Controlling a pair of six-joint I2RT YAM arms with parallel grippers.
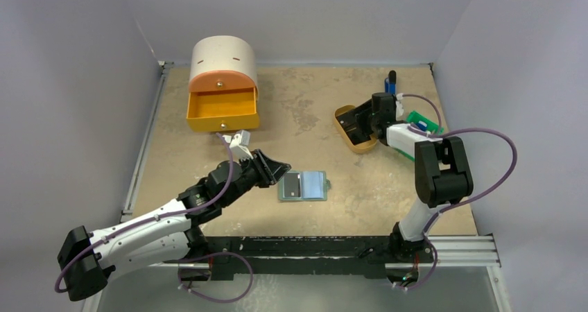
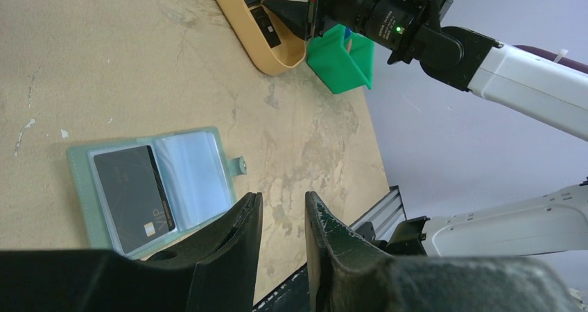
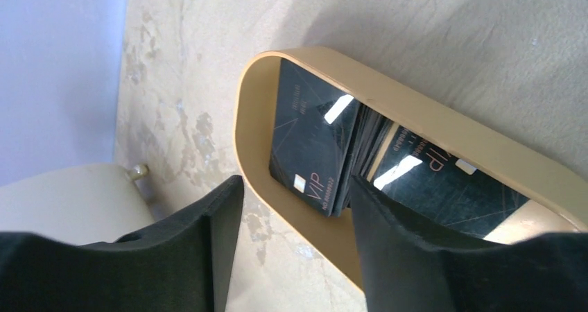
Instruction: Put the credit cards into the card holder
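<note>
The green card holder (image 1: 280,195) lies open on the table, a dark VIP card (image 2: 135,194) in its left pocket; the right clear pocket (image 2: 194,177) looks empty. Several black cards (image 3: 312,142) sit in a tan oval tray (image 3: 416,107), some flat at one end and others leaning in the middle. Over that tray, my right gripper is part open, its fingers apart with the tray wall in view between them and no card held. My left gripper hangs open and empty above the table, close to the holder's back edge in the top view.
To the right of the tray stands a green container (image 2: 340,62) with small items. A blue tool (image 1: 390,87) lies behind it. At the back left is a drawer box (image 1: 223,111) with its orange drawer out. Bare table separates the tray from the holder.
</note>
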